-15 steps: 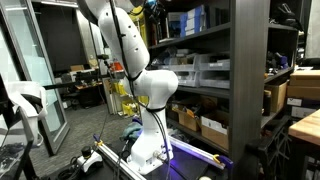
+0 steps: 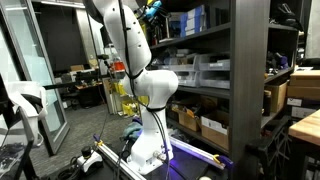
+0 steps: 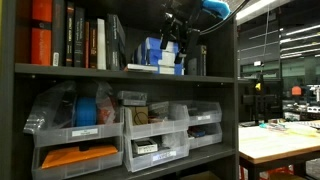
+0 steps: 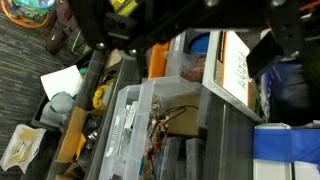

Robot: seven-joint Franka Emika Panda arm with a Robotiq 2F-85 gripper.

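My gripper stands open high up in front of the shelf unit. Its dark fingers (image 4: pixel 266 52) are spread on either side of the wrist view, and nothing is held between them. Below that gap, the wrist view shows a book with an orange edge (image 4: pixel 234 70) and a clear bin of small parts (image 4: pixel 165 125). In exterior view 2 the gripper hangs before the upper shelf, close in the picture to blue-and-white boxes (image 3: pixel 165 55). Whether it touches them I cannot tell.
Dark books (image 3: pixel 75 38) line the upper shelf's left part. Clear bins (image 3: pixel 155 120) fill the shelf underneath. A thick dark upright (image 2: pixel 246 80) closes the shelf's right side in exterior view 1. Past the shelf is a wooden table (image 3: pixel 275 143).
The upper arm and gripper have shifted near the top edge of exterior view 1. Shelves, books and bins look unchanged.
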